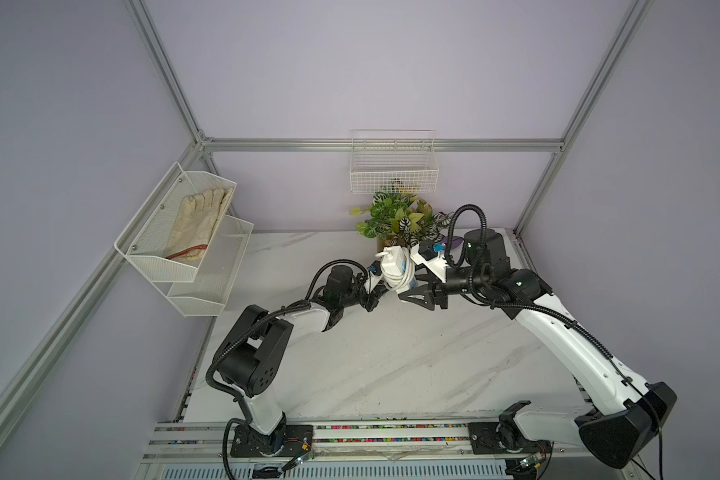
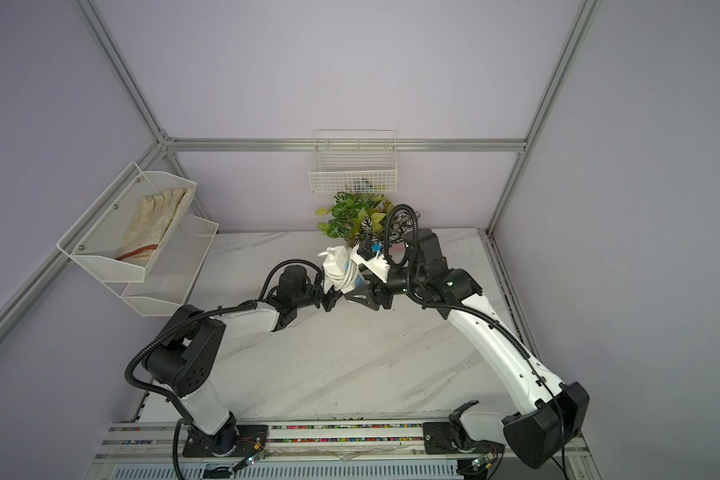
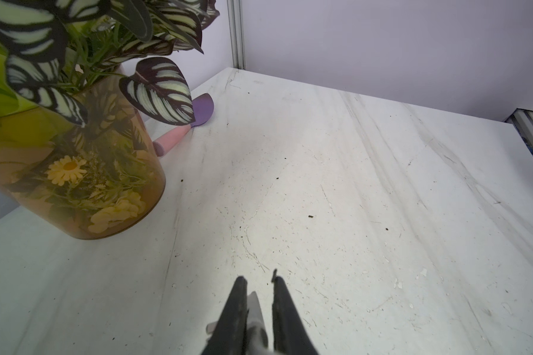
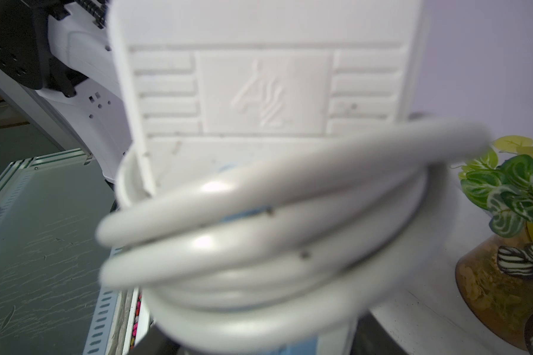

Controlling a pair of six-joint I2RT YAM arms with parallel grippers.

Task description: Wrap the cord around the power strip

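Observation:
The white power strip [image 4: 266, 88] fills the right wrist view, with several loops of its white cord [image 4: 266, 219] wound around its body. My right gripper [image 1: 414, 291] is shut on the strip and holds it raised above the table; dark blurred parts of its fingers [image 4: 376, 337] show at the view's bottom edge. Close on the strip's left side, in the top left view, is my left gripper [image 1: 382, 289]. Its fingers [image 3: 237, 310] are shut, with a pale, blurred piece between them that looks like the cord's end. The strip partly hides that spot from above.
A potted plant [image 3: 83, 171] stands just behind the grippers, with a pink and purple utensil [image 3: 177, 127] beside it. White baskets [image 1: 204, 240] hang at left, one holding a glove [image 1: 192, 220]. The front of the table [image 1: 376, 368] is clear.

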